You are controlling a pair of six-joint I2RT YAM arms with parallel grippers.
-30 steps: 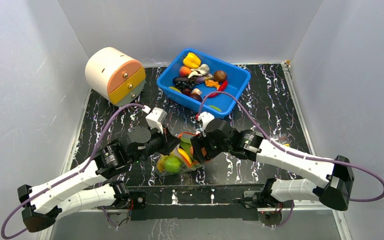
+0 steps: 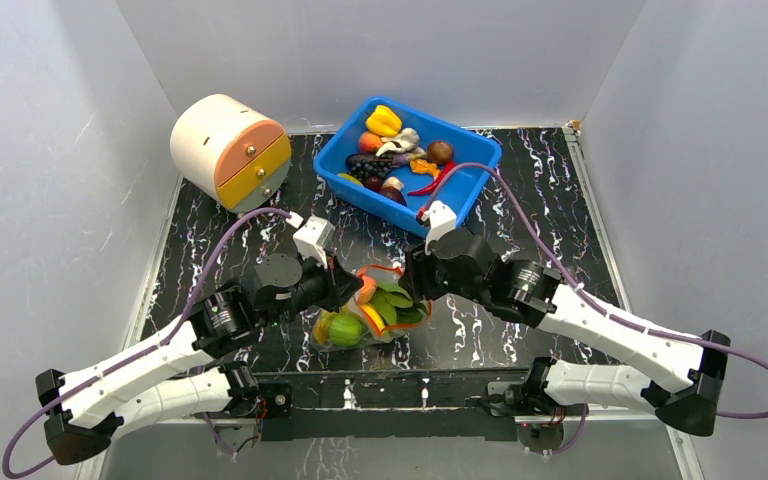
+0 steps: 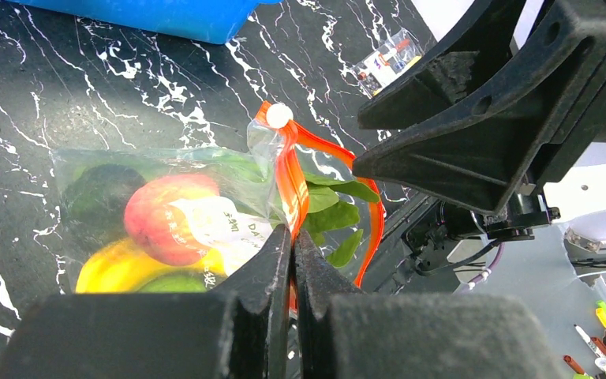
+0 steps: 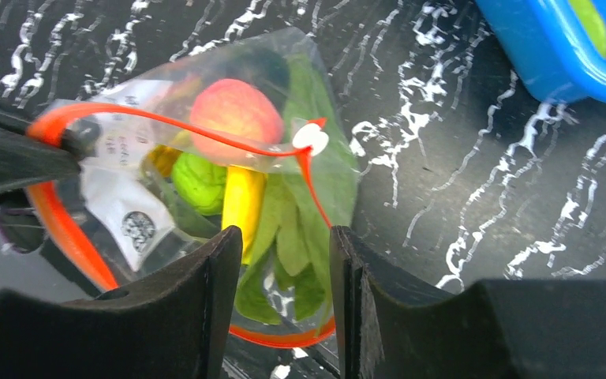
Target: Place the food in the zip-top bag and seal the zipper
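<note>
The clear zip top bag [image 2: 335, 335] with an orange zipper lies near the table's front, its mouth gaping toward the right. Inside show a red-orange fruit [image 4: 237, 118], a green fruit [image 4: 199, 181], a yellow piece [image 4: 242, 209] and green leaves [image 4: 288, 245]. My left gripper is shut on the bag's orange rim [image 3: 290, 185]. Over the bag's mouth stands my right gripper, its fingers [image 4: 225, 264] apart with nothing held between them. In the left wrist view its dark tips are close to the rim's right side.
Behind the bag sits a blue bin [image 2: 335, 177] with several foods, its near right corner partly covered by the right arm. A round drawer cabinet [image 2: 230, 150] stands at back left. A small clear packet [image 3: 388, 63] lies to the right. Table right of the bag is mostly clear.
My right gripper has shifted right and slightly up in the top view. The round orange fruit, beside that gripper earlier, now shows farther left in the bag. My left arm stays put.
</note>
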